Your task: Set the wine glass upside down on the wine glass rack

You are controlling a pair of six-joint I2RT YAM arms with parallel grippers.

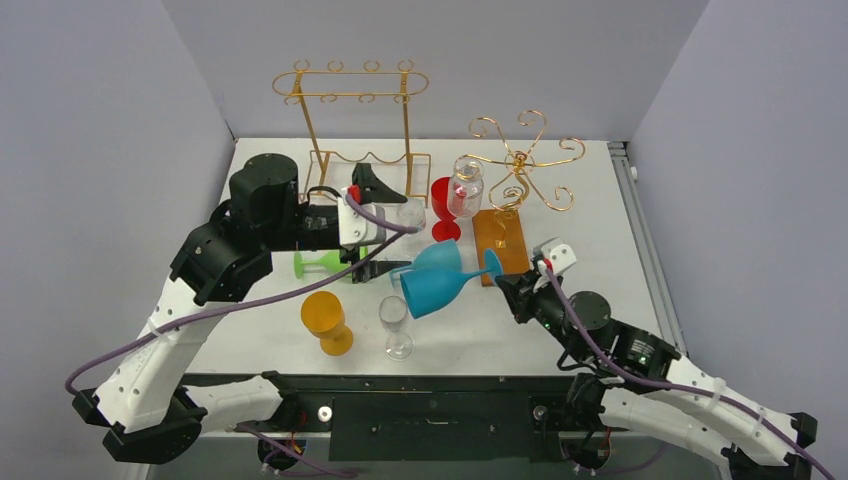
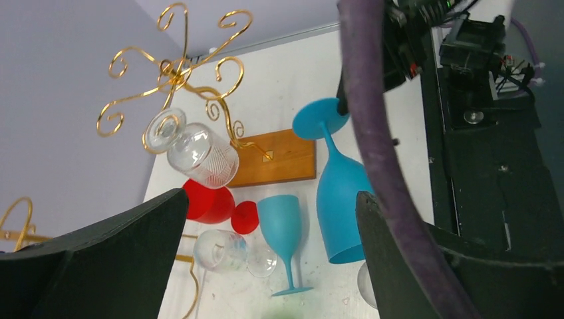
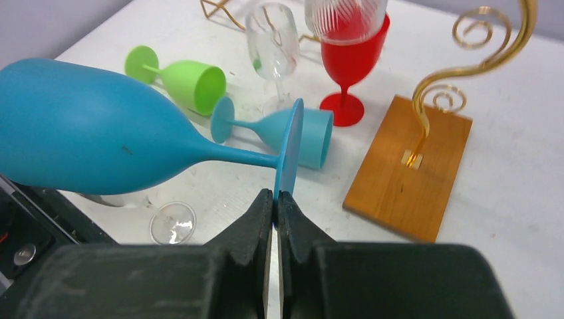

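The right gripper is shut on the thin foot of a blue wine glass (image 3: 100,126). That glass is held up off the table, its bowl pointing left and slightly down in the top view. My left gripper (image 1: 385,232) is part open, its fingers (image 2: 100,256) wide apart with nothing between them touching; the blue bowl shows beyond the gap. A gold curled rack (image 1: 520,160) on a wooden base (image 1: 503,232) carries one clear glass (image 1: 465,190) hanging upside down. At the back left is a second gold rack (image 1: 350,95), empty where I see it.
A light blue glass (image 3: 279,129) and a green glass (image 3: 189,83) lie on their sides. A red glass (image 1: 446,205), an orange glass (image 1: 325,320) and clear glasses (image 1: 395,320) are close by. The table's right side is bare.
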